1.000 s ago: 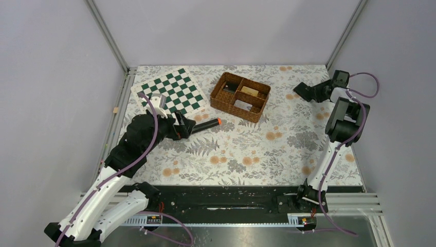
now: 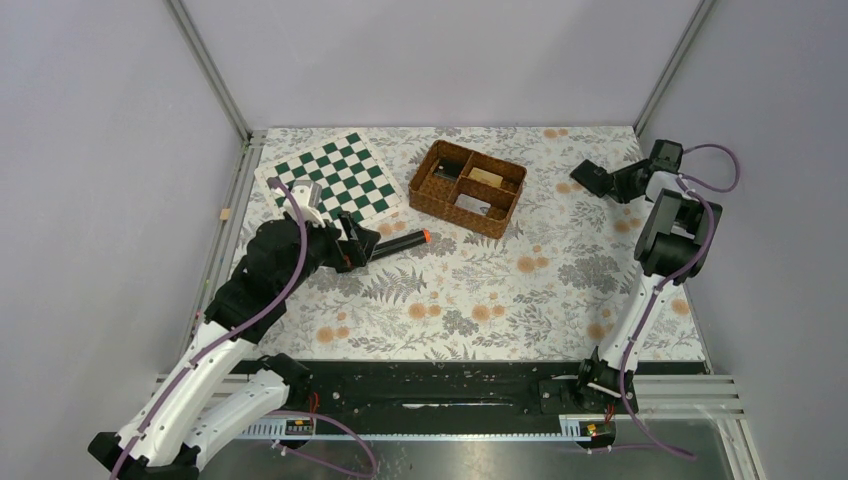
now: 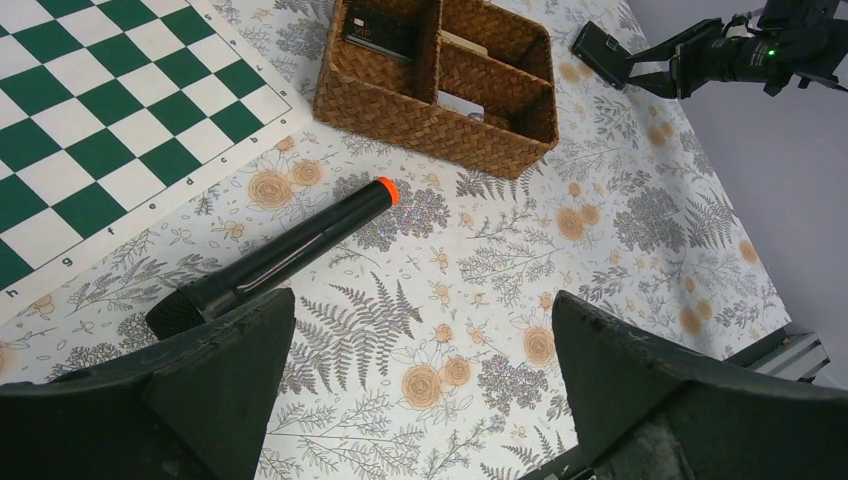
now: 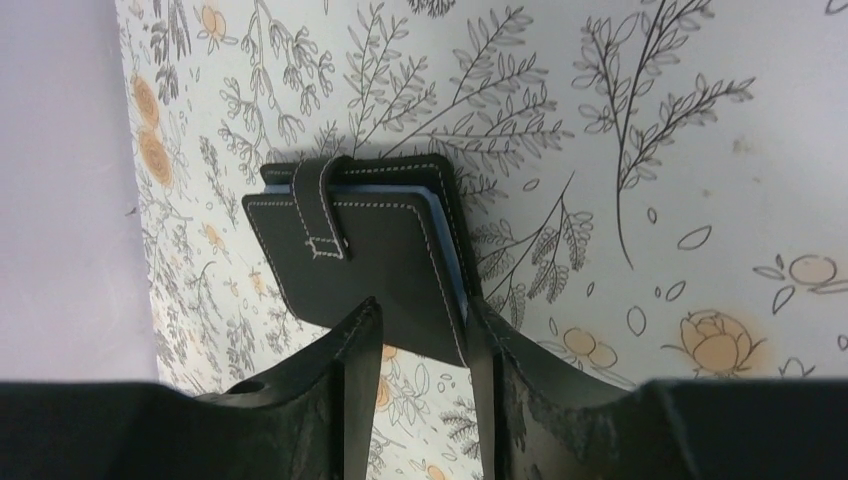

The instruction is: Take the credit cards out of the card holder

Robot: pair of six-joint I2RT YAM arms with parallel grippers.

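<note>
The black card holder (image 4: pixel 350 250) lies on the cloth at the far right, its strap (image 4: pixel 320 210) over the upper edge. A thin bluish edge, perhaps a card's, shows between its leather layers. At a near corner of the holder, my right gripper has its fingers apart, with part of the holder visible behind the gap. Whether the fingertips touch it, I cannot tell. Out over the left of the table, my left gripper is wide open and empty. A black VIP card (image 3: pixel 378 32) rests in the left compartment of the wicker basket (image 3: pixel 420 137).
In the basket's other compartments are a tan item (image 2: pixel 486 177) and a pale card (image 2: pixel 472 204). A black microphone (image 3: pixel 285 245) lies close to my left gripper, with a green checkered board (image 3: pixel 130 105) behind it. The front middle of the table is free.
My right gripper has shifted very slightly to the right compared with a second ago. My left arm and the basket look unchanged.
</note>
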